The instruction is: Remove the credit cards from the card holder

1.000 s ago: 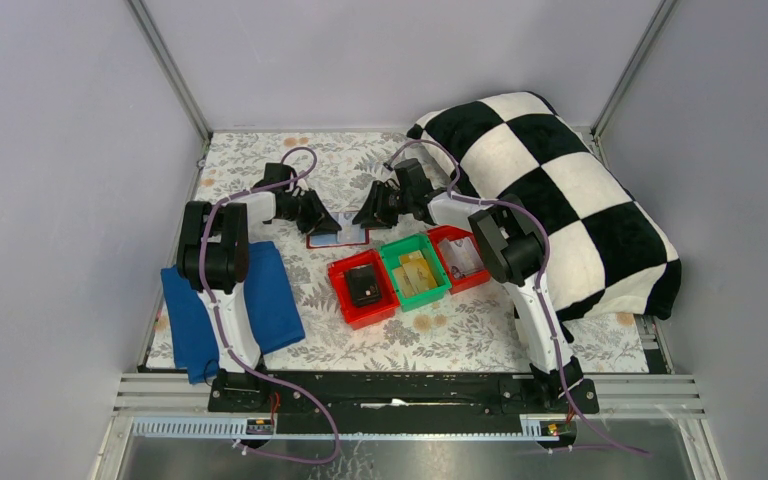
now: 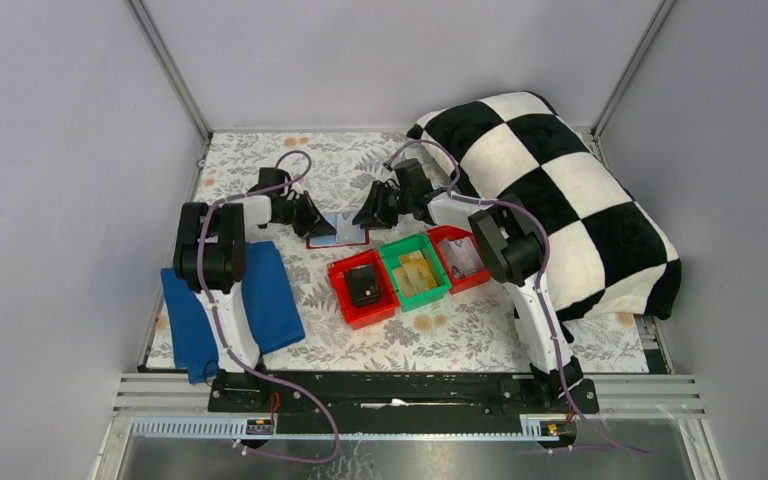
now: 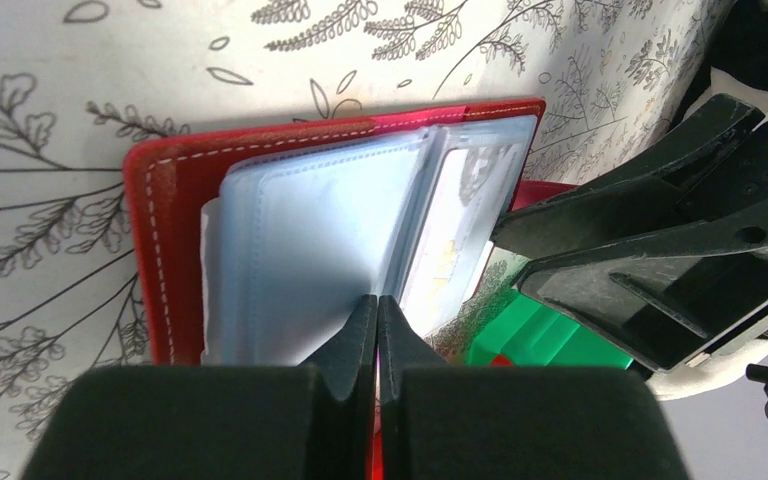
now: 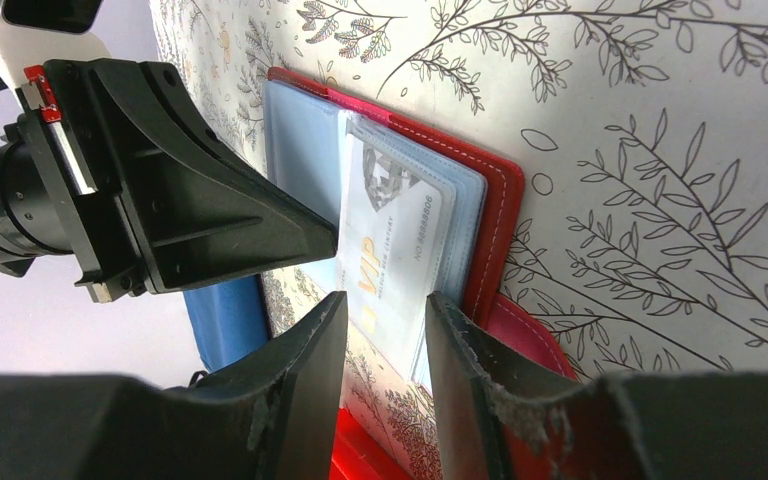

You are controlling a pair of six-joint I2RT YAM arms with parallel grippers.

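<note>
The red card holder (image 3: 168,290) lies spread on the patterned table, its clear bluish sleeves (image 3: 310,240) facing up. A white VIP card (image 4: 388,230) is in the right-hand sleeve, one edge beside the central fold. My left gripper is shut, with nothing between its fingers; its tips are over the holder near the fold, and the card is outside them. On the holder's right part, my right gripper stands open, with a gap between its fingers over the card's lower part. Whether its tips press on the sleeve cannot be told.
In front of the holder stand a red bin with a black item (image 2: 363,285), a green bin (image 2: 392,262) with yellowish cards, and another red bin (image 2: 472,282). A blue cloth (image 2: 272,300) lies at left, a checkered cushion (image 2: 560,170) at right.
My left gripper missed the edge of the white VIP card and closed on nothing. It has shifted a little left, away from the card. The right gripper stays put.
</note>
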